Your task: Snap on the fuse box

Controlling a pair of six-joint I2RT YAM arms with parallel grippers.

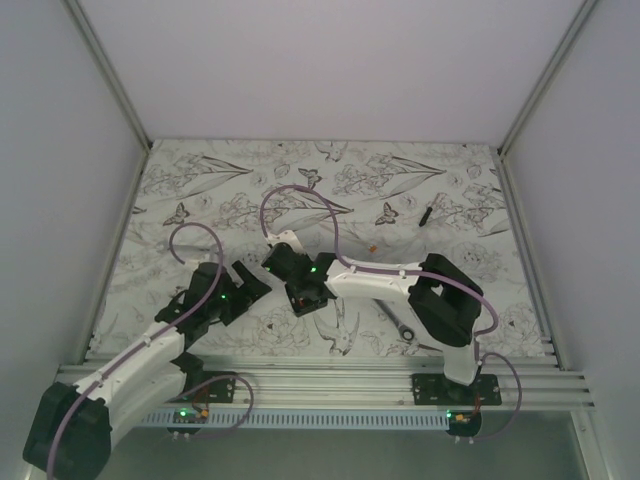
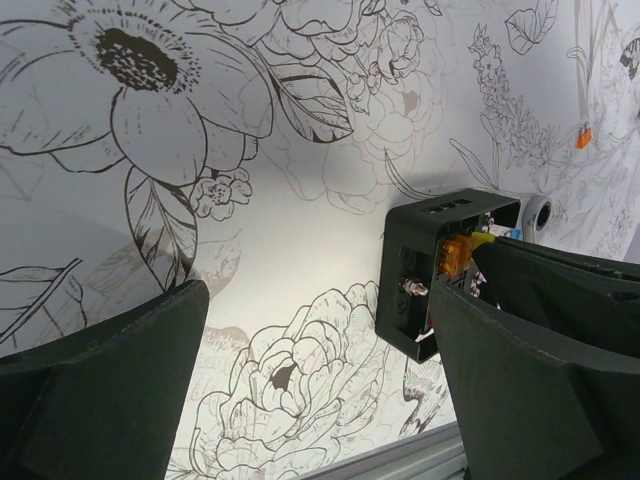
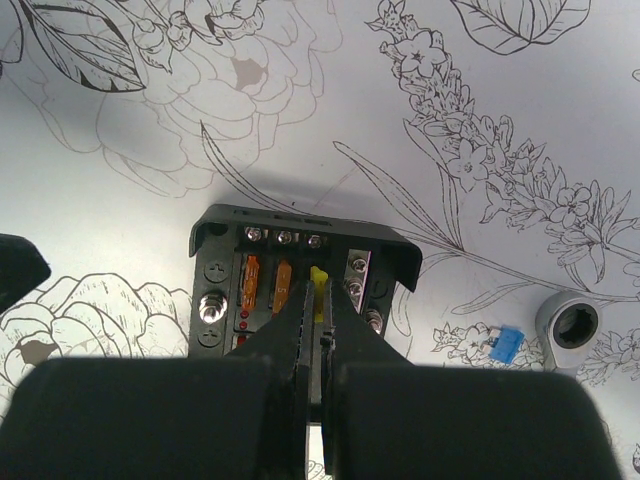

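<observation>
The black fuse box (image 3: 212,255) lies on the patterned table, with amber fuses (image 3: 282,280) and a yellow fuse (image 3: 318,282) in its row of slots. My right gripper is shut over the box, its fingertips at the yellow fuse; whether they touch it is hard to tell. In the left wrist view the box (image 2: 405,240) is partly hidden behind the right gripper. My left gripper (image 1: 250,285) stands open to the left of the box, nothing between its fingers.
A long wrench (image 1: 395,322) lies right of the box. A blue piece (image 3: 505,343), a small orange piece (image 1: 372,248) and a black pen-like item (image 1: 425,216) lie on the table. The back of the table is mostly clear.
</observation>
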